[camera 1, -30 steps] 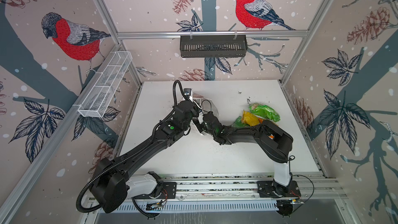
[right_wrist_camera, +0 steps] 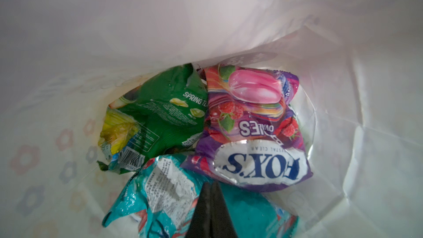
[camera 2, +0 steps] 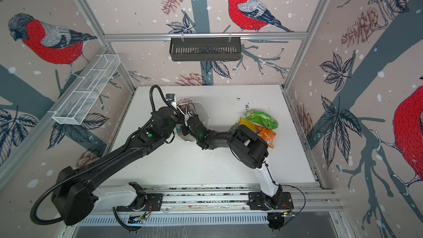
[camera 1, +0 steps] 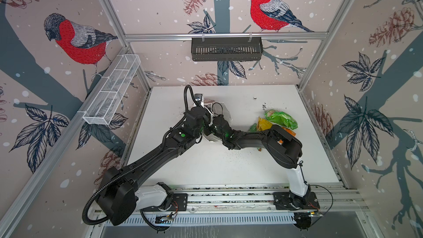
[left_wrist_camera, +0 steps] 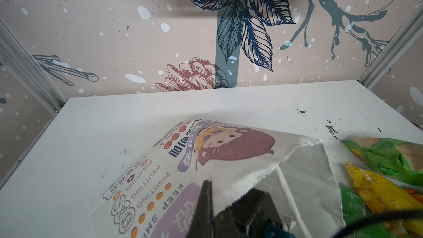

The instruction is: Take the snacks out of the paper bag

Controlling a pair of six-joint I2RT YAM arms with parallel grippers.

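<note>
The white paper bag [left_wrist_camera: 233, 145] lies on the table, mostly hidden by both arms in the top views. My left gripper is shut at the bag's rim, the paper edge at its fingertips. My right gripper is inside the bag, shut with nothing seen between its fingers. Beyond it lie a purple Fox's candy pack [right_wrist_camera: 251, 127], a green pack [right_wrist_camera: 163, 110] and a teal pack [right_wrist_camera: 167, 194].
Right of the bag lie several snack packs on the table: bright green [camera 1: 282, 119], yellow [left_wrist_camera: 379, 189] and orange [camera 2: 266, 136]. A dark basket [camera 1: 227, 48] hangs at the back, a white wire rack [camera 1: 110, 90] at the left. The table's back and left are clear.
My right arm has moved leftward, further into the bag. There, its gripper closed over the teal pack but caught nothing. The left arm has stayed almost still.
</note>
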